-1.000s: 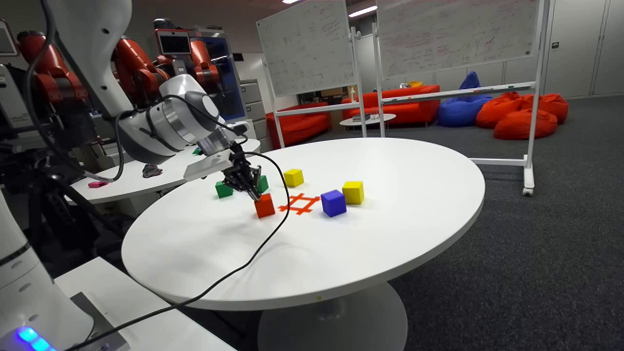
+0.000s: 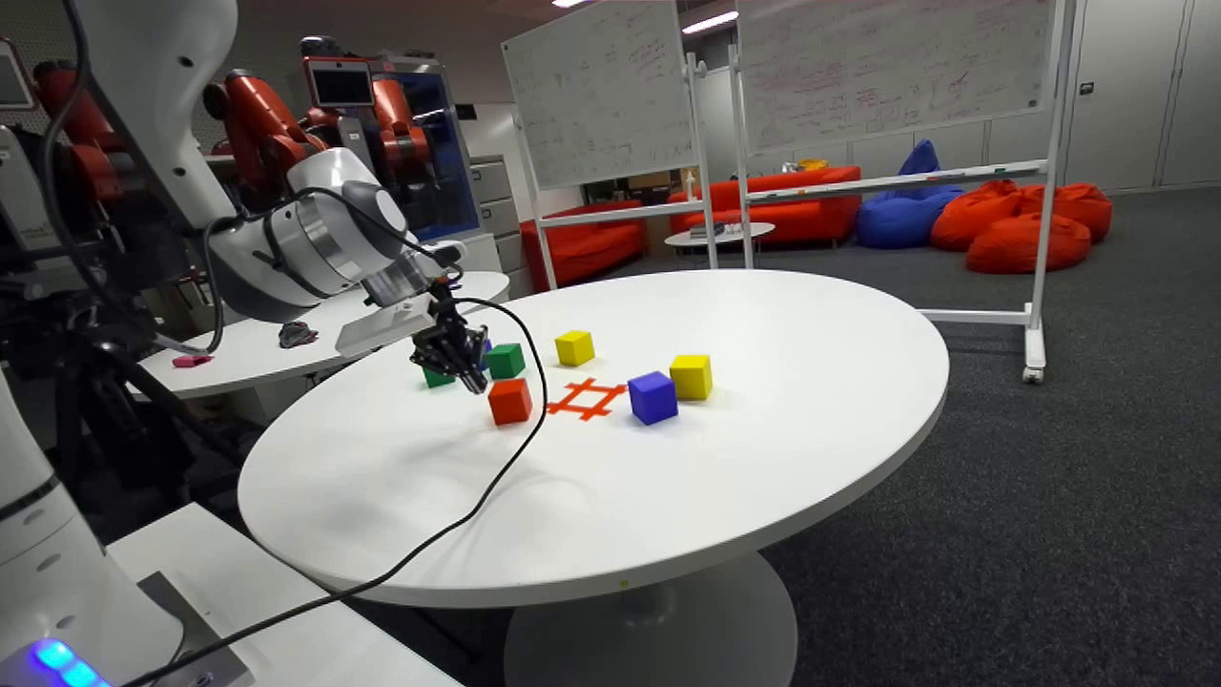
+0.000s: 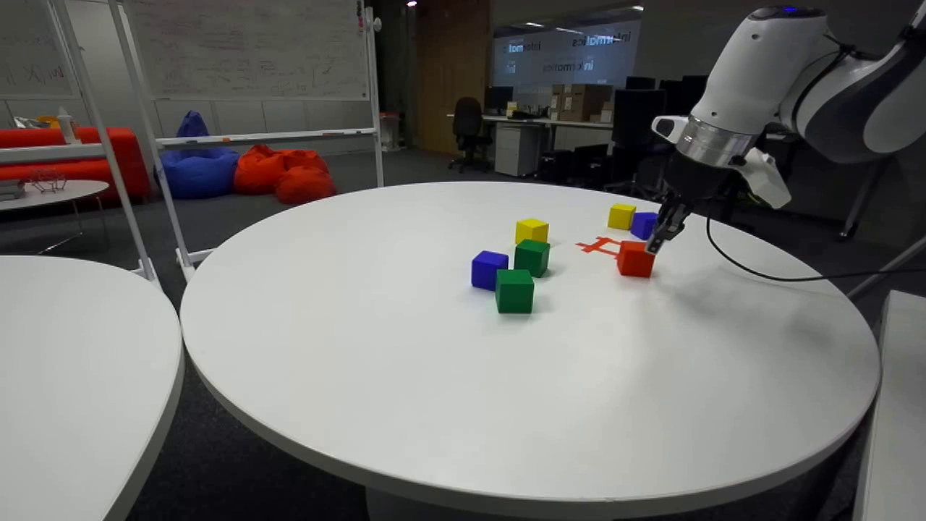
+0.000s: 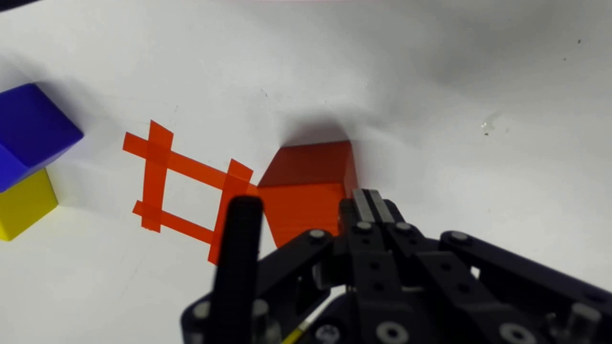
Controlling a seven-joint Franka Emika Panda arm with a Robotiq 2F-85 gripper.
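A red cube (image 2: pixel 510 402) rests on the white round table beside an orange-red tape outline (image 2: pixel 587 399). In the wrist view, the red cube (image 4: pixel 301 209) sits close to the outline's right-hand corner (image 4: pixel 232 183), with its lower part hidden by my gripper. My gripper is shut, its fingertips pressed together at the cube's right side with nothing between them. From the second exterior view, the gripper tip (image 3: pixel 652 248) appears at the red cube's (image 3: pixel 635 260) upper edge. Whether they touch, I cannot tell.
A blue cube (image 2: pixel 652 397) and a yellow cube (image 2: pixel 692 377) stand close together past the outline. Another yellow cube (image 2: pixel 574 348) and green cubes (image 3: pixel 514 291) are nearby. A black cable (image 2: pixel 504 469) hangs across the first exterior view. Much of the table (image 3: pixel 364 373) is bare.
My gripper and arm have moved left in the first exterior view, away from above the red cube. The cube has shifted slightly left and turned a little.
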